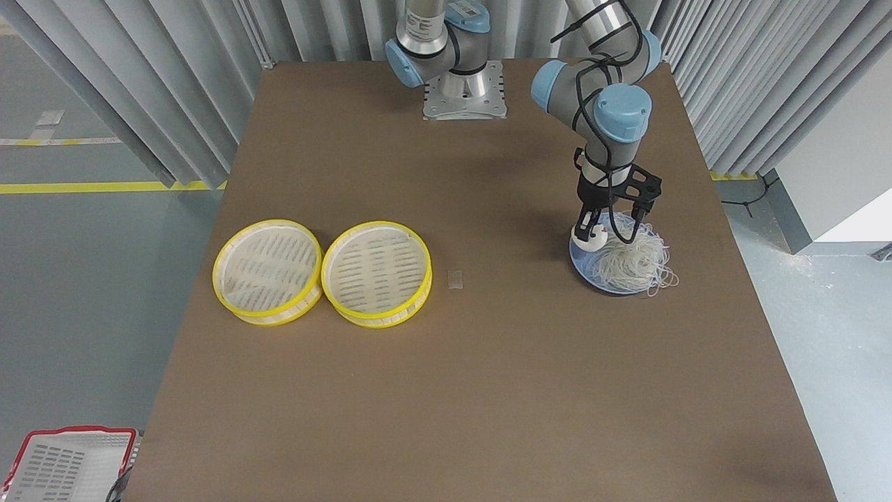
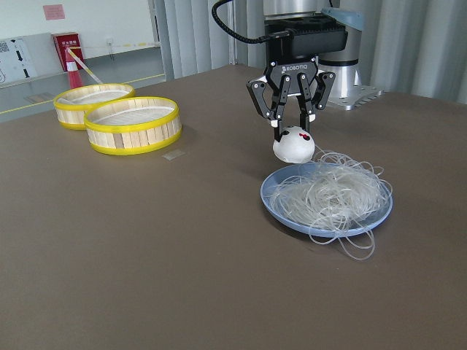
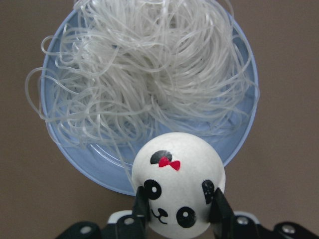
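A white panda-faced bun (image 2: 294, 146) with black eyes and a red bow is held between the fingers of my black gripper, which is shut on it. In the left view the gripper hangs with the bun above the far rim of a blue plate (image 2: 277, 211). A heap of white translucent noodle-like strands (image 3: 149, 69) fills the plate, some spilling over its rim. In the front view the bun (image 1: 589, 238) is partly hidden under the gripper and cables.
Two yellow-rimmed round steamer baskets (image 1: 375, 269) (image 1: 265, 268) stand to the left on the brown table (image 1: 485, 385). My own arm's base (image 1: 464, 104) is at the back. The table's centre and front are clear.
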